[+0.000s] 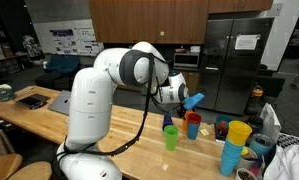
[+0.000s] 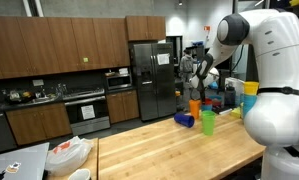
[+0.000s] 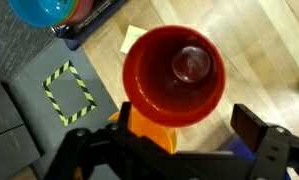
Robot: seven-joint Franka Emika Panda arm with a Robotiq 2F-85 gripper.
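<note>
A red cup (image 3: pixel 159 75) opens upward below my gripper in the wrist view, with an orange cup (image 3: pixel 149 127) partly hidden beside it. My gripper is open, its dark fingers (image 3: pixel 261 140) apart and nothing held between them. In exterior view 1 the red cup (image 1: pixel 193 117) is close to the lowered hand. A blue cup (image 2: pixel 208 123) stands in the cluster in exterior view 2, and a dark blue one (image 2: pixel 184 120) lies on its side. A green cup (image 1: pixel 171 137) stands apart on the table.
At the right of exterior view 1, a yellow cup (image 1: pixel 239 131) tops a blue stack (image 1: pixel 230 158), among bowls and other items. Wooden table (image 2: pixel 149 155) is bare in the middle and front.
</note>
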